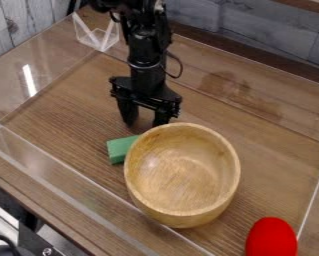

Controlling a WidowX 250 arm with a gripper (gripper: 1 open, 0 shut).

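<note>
A black robot arm reaches down from the top centre to its gripper [146,108], low over the wooden table, just behind a large cream bowl [182,175]. Whether the gripper's fingers are open or shut is not clear, as they are dark and partly behind the bowl's rim. A green object [120,147] lies at the bowl's left, partly hidden by it.
A red object [271,240] sits at the front right. The wooden table [55,120] is clear on the left and at the back right. A grey plank wall [242,35] stands behind.
</note>
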